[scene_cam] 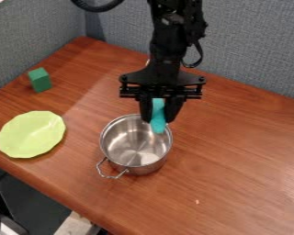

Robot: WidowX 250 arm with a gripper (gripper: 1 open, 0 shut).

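My gripper (158,101) points down from the top centre, shut on a teal object (158,116) that hangs upright over the rear part of a steel pot (131,151) with looped handles. The pot stands on the wooden table. Whether the teal object's lower end touches the pot's inside is hard to tell.
A pale yellow-green plate (30,133) lies left of the pot, with a green block (39,79) behind it. The table (235,165) is clear to the right. Grey padded walls border the back, and the table's front edge runs along the lower left.
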